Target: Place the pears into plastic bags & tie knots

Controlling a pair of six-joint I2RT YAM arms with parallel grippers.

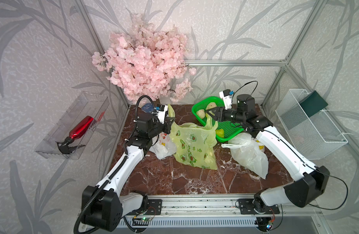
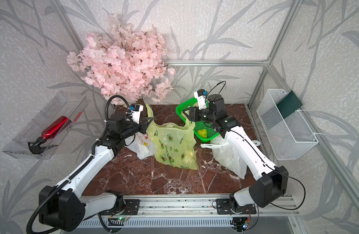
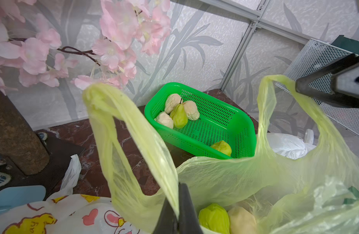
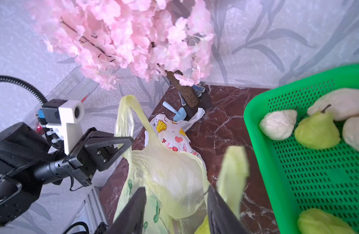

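A light-green plastic bag (image 1: 193, 146) with avocado prints stands open between both arms. A green pear (image 3: 213, 218) and a pale, wrapped-looking fruit (image 3: 241, 220) lie inside it. One handle (image 3: 136, 144) runs down into my left gripper, which is shut on it. Its other handle (image 3: 280, 81) is caught on my right gripper and held up. In the right wrist view the fingers (image 4: 222, 210) appear apart, with the handle at one finger's outer side; whether any film is pinched cannot be seen. The green basket (image 3: 230, 124) holds pears (image 3: 179, 115) and pale fruits (image 3: 191, 110).
A filled white bag (image 1: 251, 156) sits at right front, and a white printed bag (image 1: 163, 146) lies beneath my left gripper. Pink blossoms (image 1: 144, 54) rise at the back left. The table's front strip (image 1: 195, 183) is otherwise clear.
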